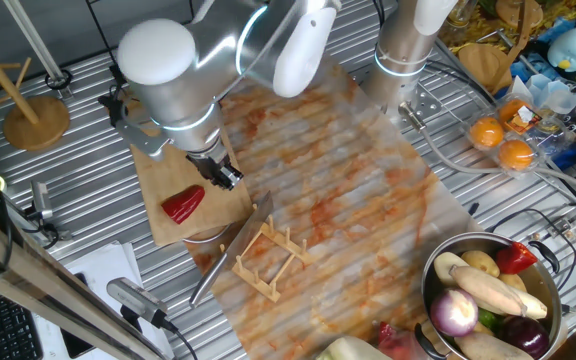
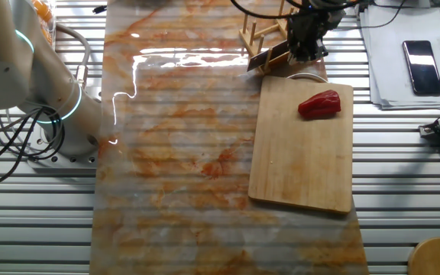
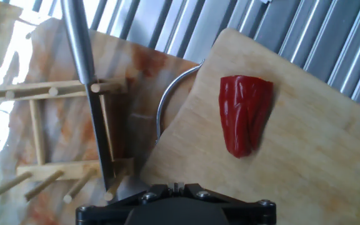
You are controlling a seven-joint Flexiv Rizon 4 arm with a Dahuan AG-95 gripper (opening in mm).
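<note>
A red pepper piece (image 1: 183, 204) lies on the wooden cutting board (image 2: 300, 168), towards the end with the metal handle loop. In the wrist view the pepper (image 3: 245, 115) is right of centre, ahead of the fingers. Beside the board, a knife (image 1: 232, 246) rests across a small wooden peg rack (image 3: 39, 134), its blade (image 3: 100, 128) between the pegs. My gripper is shut, with nothing visible between its fingertips. It hangs in the air, above the board's edge in exterior view 1, apart from pepper and knife.
A steel pot (image 1: 430, 290) full of vegetables stands at the lower right of exterior view 1. The marbled mat (image 1: 358, 200) is largely bare between pot and board. A phone (image 2: 422, 68) lies on papers beyond the board.
</note>
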